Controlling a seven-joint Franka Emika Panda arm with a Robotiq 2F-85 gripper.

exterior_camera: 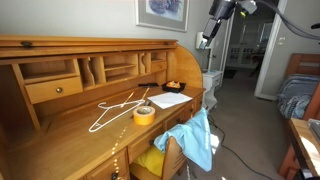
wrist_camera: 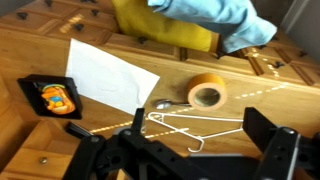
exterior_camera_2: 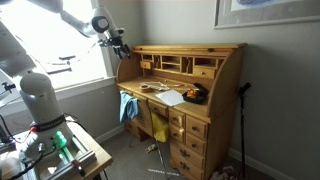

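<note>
My gripper is open with nothing between its fingers, high over the wooden desk. From the side, the gripper (exterior_camera: 205, 41) shows near the top, well clear of everything. On the desktop lie a roll of orange tape (wrist_camera: 207, 92), a white hanger (exterior_camera: 113, 112), a spoon (wrist_camera: 170, 103) and a sheet of white paper (wrist_camera: 112, 74). A black tray (wrist_camera: 40, 79) has something orange in it. A light blue cloth (exterior_camera: 197, 140) hangs at the front of the desk, beside yellow cloth (exterior_camera: 151, 160).
Cubbyholes and a small drawer (exterior_camera: 54, 89) line the back of the desk. Its raised right side panel (exterior_camera_2: 224, 97) borders the desktop. A lamp (exterior_camera: 206, 41) stands past the desk, and a cable (exterior_camera: 240, 158) runs over the floor.
</note>
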